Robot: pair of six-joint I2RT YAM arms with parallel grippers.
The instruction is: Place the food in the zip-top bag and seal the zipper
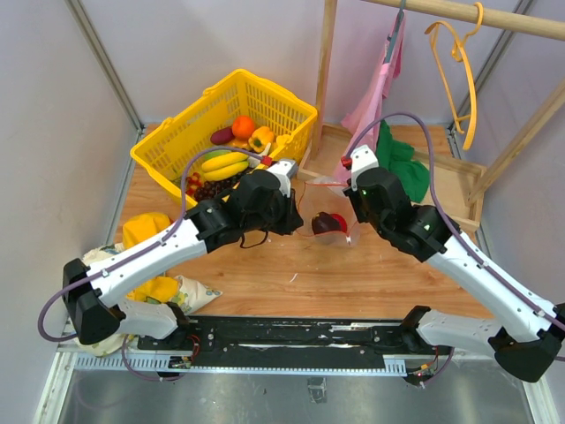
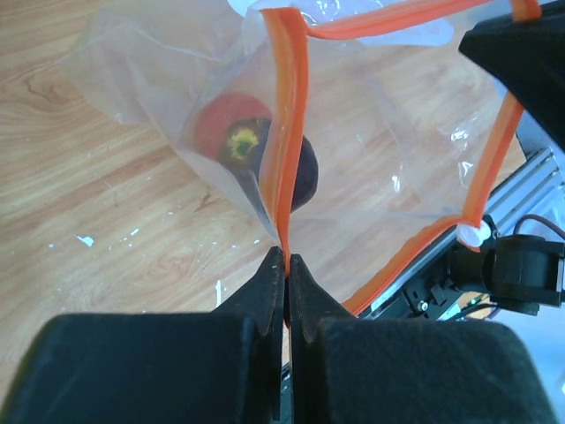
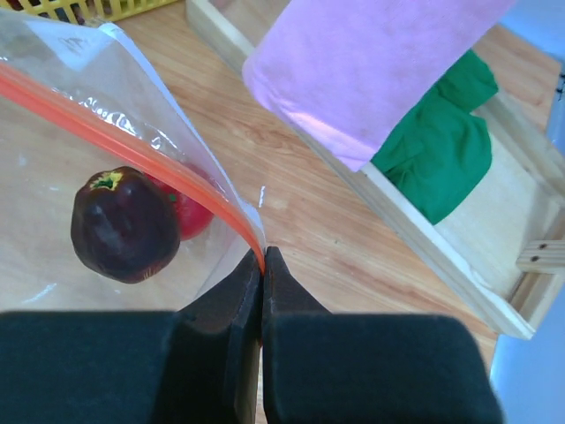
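A clear zip bag (image 1: 340, 231) with orange zipper edges hangs between my grippers, holding a dark eggplant-like item (image 3: 124, 225) and a red item (image 3: 190, 214) behind it. My left gripper is shut on the bag's orange zipper edge. My right gripper is also shut on the zipper edge at the bag's other side. The bag's mouth stands spread between them, seen from above in the left wrist view.
A yellow basket (image 1: 163, 163) of fruit and vegetables sits back left. A wooden rack with pink cloth (image 1: 371, 97), green cloth (image 1: 397, 172) and orange hanger stands back right. Yellow cloth (image 1: 146, 230) lies left. Front tabletop is clear.
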